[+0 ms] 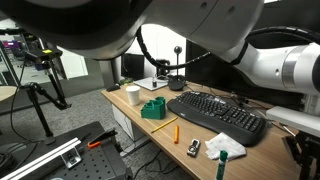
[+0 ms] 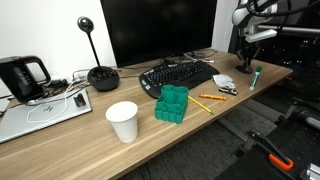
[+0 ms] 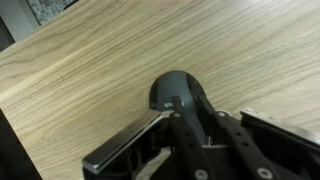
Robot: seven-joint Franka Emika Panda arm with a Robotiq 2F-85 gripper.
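A dark, rounded object like a computer mouse (image 3: pixel 172 84) lies on the wooden table in the wrist view. My gripper reaches over its near side, hiding part of it. Black fingers against a black object make the finger gap and any contact hard to read. In the second exterior view my gripper (image 2: pixel 245 62) is low over the far end of the table. At the right border of the first exterior view, the gripper (image 1: pixel 298 148) is partly cut off.
A black keyboard (image 1: pixel 218 115), white cloth (image 1: pixel 225 146), green marker (image 1: pixel 222 165), small dark device (image 1: pixel 193 147), orange pen (image 1: pixel 176 132), yellow pencil (image 1: pixel 162 126), green tray (image 1: pixel 153 107) and white cup (image 2: pixel 123 121) share the table. The monitor (image 2: pixel 147 32) stands behind.
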